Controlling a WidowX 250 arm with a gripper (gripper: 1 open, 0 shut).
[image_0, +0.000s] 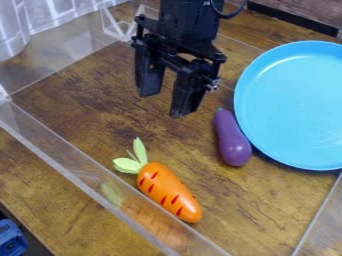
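Observation:
The black gripper (174, 85) hangs over the wooden tray floor in the upper middle, its two finger assemblies apart with nothing seen between them. A purple eggplant (231, 138) lies below and right of it. An orange toy carrot (167, 190) with pale green leaves lies in the lower middle.
A large blue plate (294, 100) fills the right side, beside the eggplant. Clear plastic walls edge the tray on the left and bottom. A small blue object (11, 238) is outside at the lower left. The wooden floor on the left is clear.

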